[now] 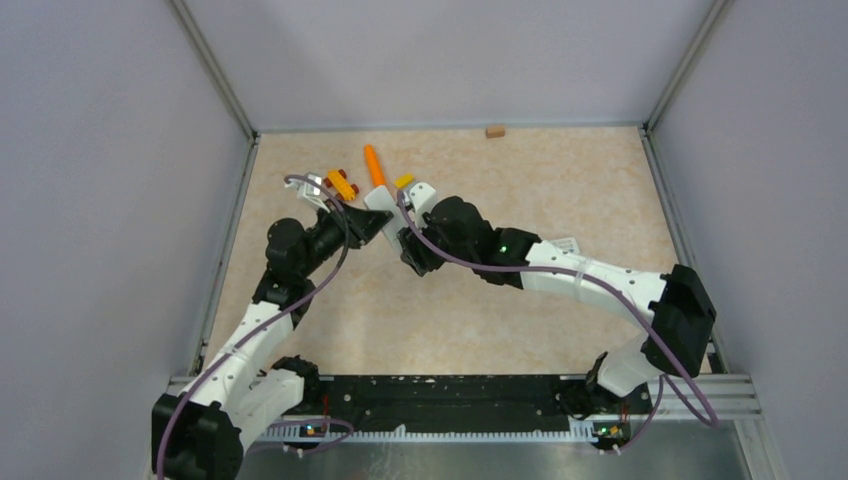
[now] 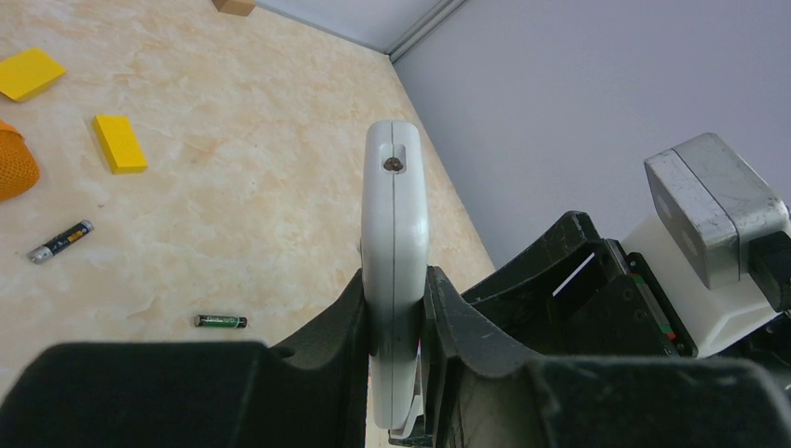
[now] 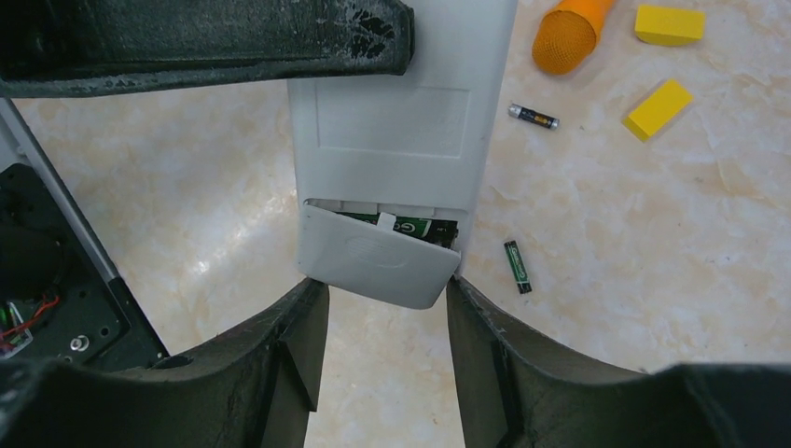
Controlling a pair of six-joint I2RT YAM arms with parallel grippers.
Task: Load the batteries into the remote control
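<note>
The white remote control is held up off the table, and my left gripper is shut on its sides. In the right wrist view the back of the remote faces me. Its battery cover sits tilted across the lower end, between the fingertips of my right gripper, which is shut on it. Behind the cover's upper edge a dark green battery shows inside the compartment; the rest of the compartment is hidden. Two more batteries lie on the table: a black one and a green one.
Yellow blocks and an orange object lie near the loose batteries. An orange toy with red wheels is at the back left, a brown block at the back edge. The front middle of the table is clear.
</note>
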